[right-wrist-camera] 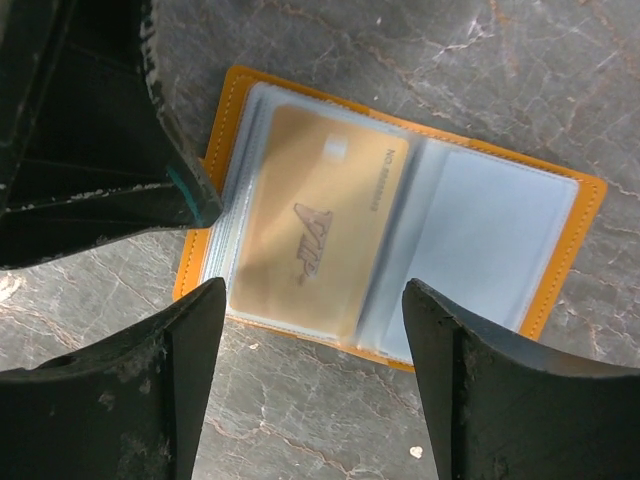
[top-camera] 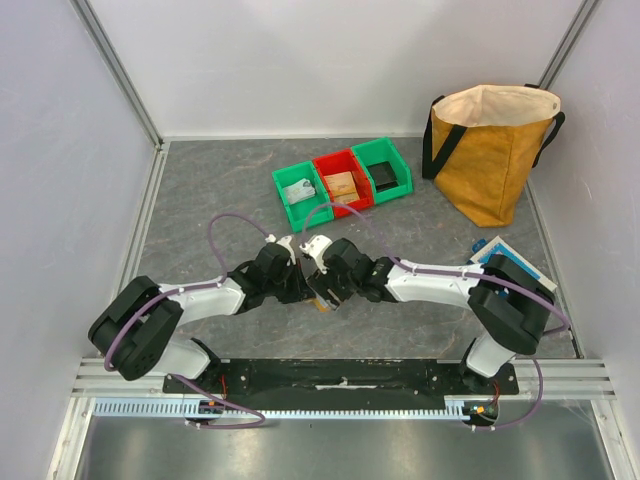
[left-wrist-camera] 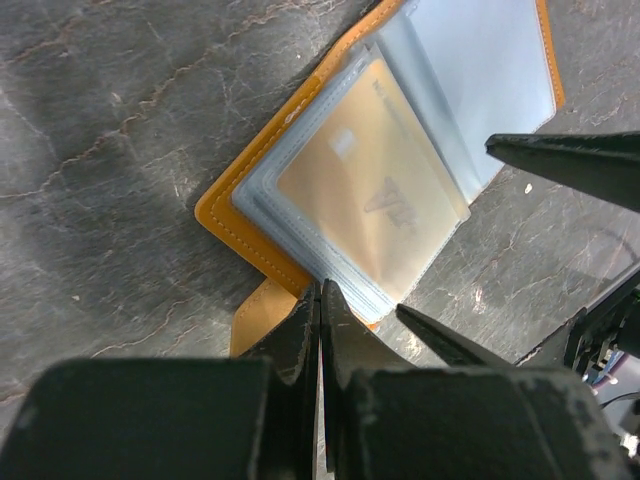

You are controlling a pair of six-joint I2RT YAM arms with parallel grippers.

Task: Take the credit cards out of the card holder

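Observation:
The open card holder (right-wrist-camera: 565,245), tan-edged with clear plastic pockets, lies flat on the table. One pocket holds a gold VIP card, also seen as a beige card (left-wrist-camera: 360,180) in the left wrist view. The pocket facing it shows pale blue (right-wrist-camera: 480,240). My left gripper is shut at the holder's edge beside the gold card; whether the thin edge is between its tips cannot be told. My right gripper is part open over the card pocket, its fingertips apart and nothing held. In the top view both grippers mostly cover the holder (top-camera: 319,305).
Behind the arms stand a green bin (top-camera: 300,215), a red bin (top-camera: 362,202) and another green bin (top-camera: 402,187) with items inside. A tan bag (top-camera: 480,175) is at the back right, and a blue-white item (top-camera: 500,250) lies at right.

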